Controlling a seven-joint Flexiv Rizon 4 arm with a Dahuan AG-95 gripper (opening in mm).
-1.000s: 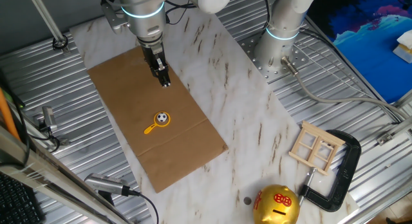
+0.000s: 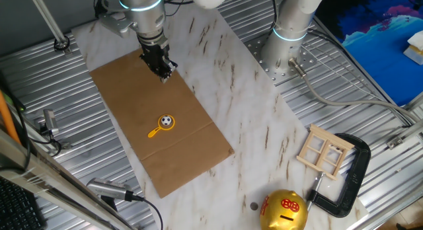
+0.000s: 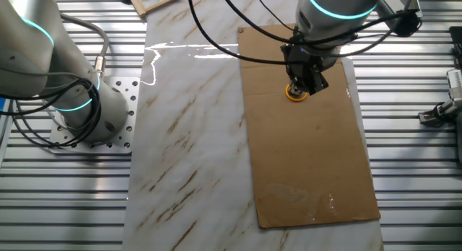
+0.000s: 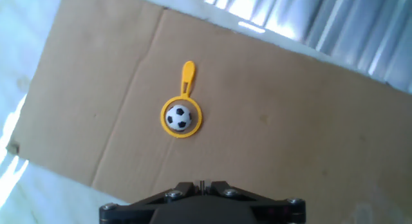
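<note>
A small black-and-white soccer ball (image 4: 178,118) sits within the round ring of a yellow paddle-like toy (image 4: 188,74). Both rest on a flat brown cardboard sheet (image 2: 132,84). In the wrist view the toy's handle points up, away from my gripper, whose fingertips meet with nothing visible between them. Exterior view 1 has the gripper (image 2: 166,78) above the cardboard's edge, apart from the ball and toy. From exterior view 2, the gripper (image 3: 309,91) hides the ball and most of the toy, leaving part of the yellow ring (image 3: 296,98) showing.
The cardboard lies on a white marbled board (image 2: 258,134). A gold piggy bank (image 2: 283,213), a wooden window-like frame (image 2: 324,151) and a black clamp (image 2: 357,170) stand at its near right end. My own arm's base (image 2: 284,51) is beside the board. Bare cardboard surrounds the toy.
In exterior view 1 my gripper has shifted slightly up and left, farther from the toy, and its tilt has changed. The ball, toy and cardboard have not moved.
</note>
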